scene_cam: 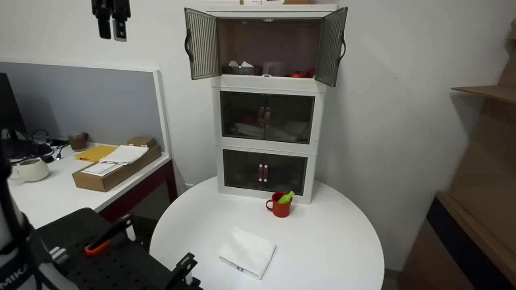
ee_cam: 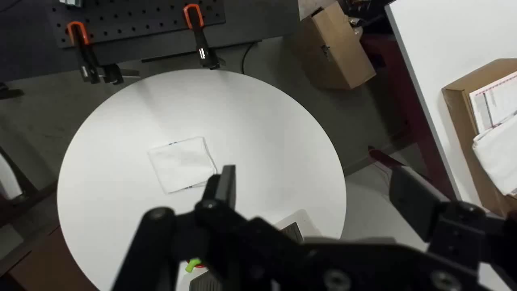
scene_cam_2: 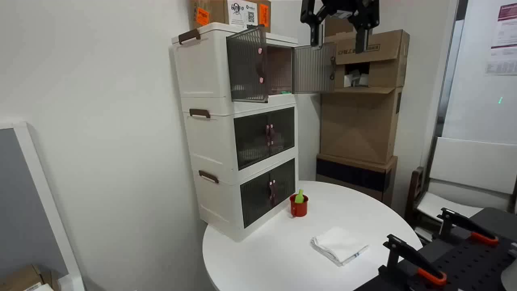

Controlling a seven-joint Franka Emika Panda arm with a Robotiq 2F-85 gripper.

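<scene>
High above the round white table [scene_cam_2: 271, 264] hangs my gripper [scene_cam_2: 340, 41], open and empty, its fingers pointing down. In the wrist view the two fingers [ee_cam: 225, 186] are wide apart. A folded white cloth [scene_cam: 249, 252] with a blue stripe lies flat on the table. Near the cabinet's foot stands a red mug [scene_cam: 281, 208] with a bright green object [scene_cam: 286, 197] sticking out of it. The white three-tier cabinet [scene_cam: 267, 147] has its top doors swung outward and its two lower pairs closed. Inside the top tier sit a dark container [scene_cam: 242, 70] and some red items.
Cardboard boxes [scene_cam_2: 356, 121] are stacked beyond the table. A white desk [scene_cam: 53, 198] holds a mug, papers and a flat box. Orange-handled clamps [scene_cam_2: 431, 276] grip the robot's black base. The table's front and right areas are clear.
</scene>
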